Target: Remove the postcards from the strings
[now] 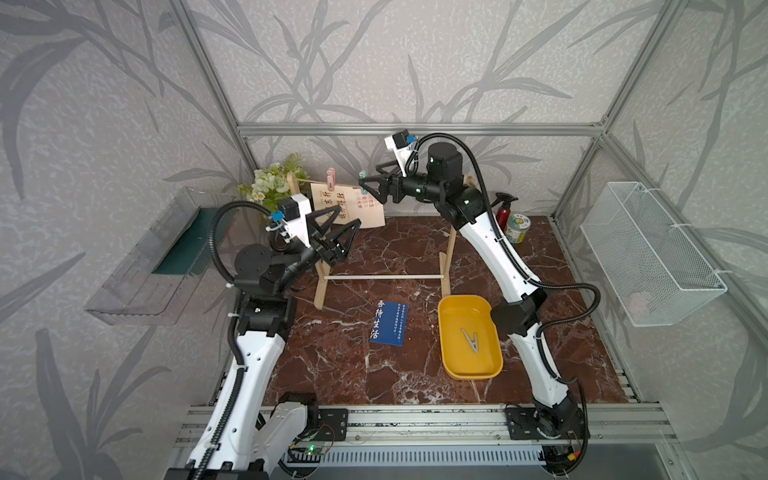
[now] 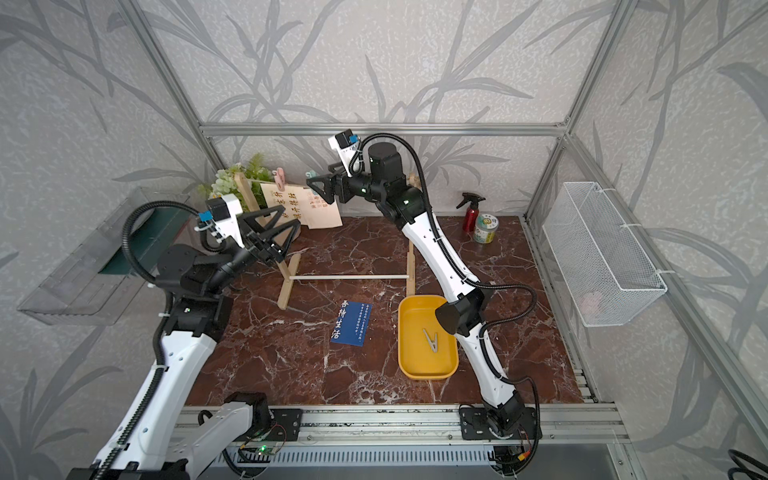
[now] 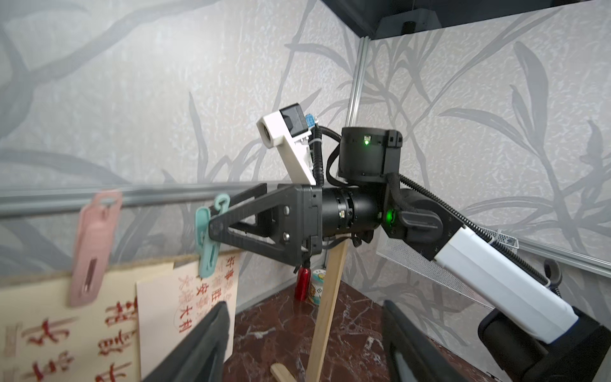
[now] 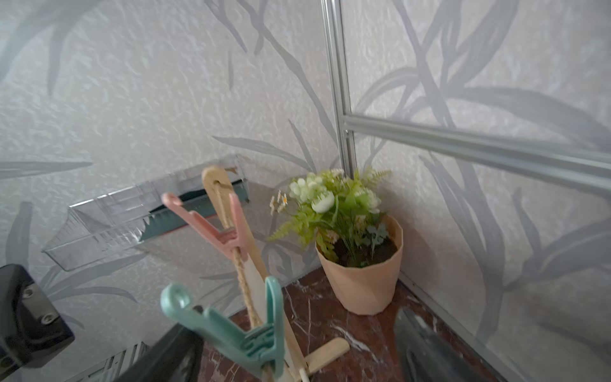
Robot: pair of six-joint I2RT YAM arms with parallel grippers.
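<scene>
Two cream postcards [image 3: 168, 318] with red characters hang from a string on a wooden stand, one under a pink clip [image 3: 92, 248], the other under a mint clip [image 3: 207, 248]. My right gripper [image 1: 372, 186] is open at the height of the mint clip, close by it; in the right wrist view that clip [image 4: 267, 331] is low between blurred fingers. My left gripper [image 1: 340, 232] is open, nearer the front and a little lower, with nothing between its fingers. A blue postcard [image 1: 389, 323] lies on the table.
A yellow tray [image 1: 470, 360] holding a grey clip stands front right. A flower pot [image 4: 359, 286] is in the back left corner; a red spray bottle [image 3: 302, 286] and a can stand back right. Baskets hang on both side walls. The front centre of the table is fairly clear.
</scene>
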